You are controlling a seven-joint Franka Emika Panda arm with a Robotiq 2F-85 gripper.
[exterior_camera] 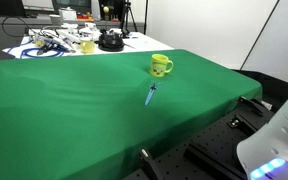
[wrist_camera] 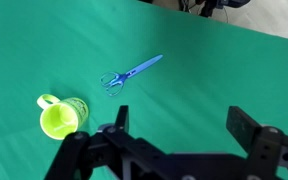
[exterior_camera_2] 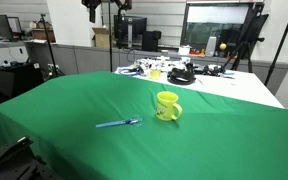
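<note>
Blue scissors (wrist_camera: 143, 67) lie flat on the green cloth (wrist_camera: 199, 75), their finger loops toward the mug in the wrist view. That yellow-green mug (wrist_camera: 64, 118) stands upright with a pale inside, apart from the scissors. Exterior view 1 has the scissors (exterior_camera: 150, 94) in front of the mug (exterior_camera: 160, 66); in exterior view 2 the scissors (exterior_camera_2: 119, 123) are left of the mug (exterior_camera_2: 168, 106). My gripper is open above the cloth, with only bare cloth showing between its fingers. Both objects lie outside the gap in the wrist view.
At the back, cables and tools (exterior_camera: 46, 43), another yellow cup (exterior_camera: 87, 46) and a dark device (exterior_camera: 111, 40) occupy a white surface. Wide stretches of the green cloth are clear. A dark object (wrist_camera: 212, 5) shows at the wrist view's top edge.
</note>
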